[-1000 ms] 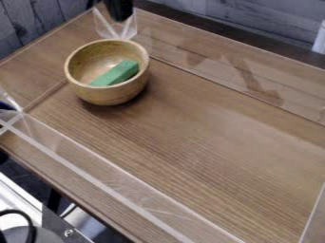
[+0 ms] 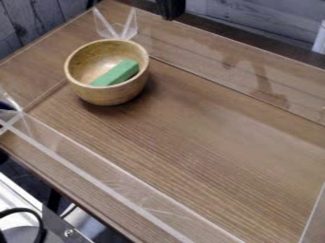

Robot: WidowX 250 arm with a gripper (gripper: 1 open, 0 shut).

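Observation:
A round wooden bowl [image 2: 106, 91] rests on the brown tabletop at the upper left, with a green block [image 2: 118, 72] lying inside it. Only a small dark tip of the gripper [image 2: 170, 8] shows at the top edge, behind and above the bowl to its right. Whether it is open or shut cannot be made out.
The wooden tabletop [image 2: 216, 152] is clear across its middle and right. A clear plastic barrier runs along its near left part, and a grey wall [image 2: 254, 24] stands behind it. A cable lies off the table at the lower left.
The dark gripper has moved right and up from above the bowl, mostly out of the picture. The bowl and block have not visibly moved.

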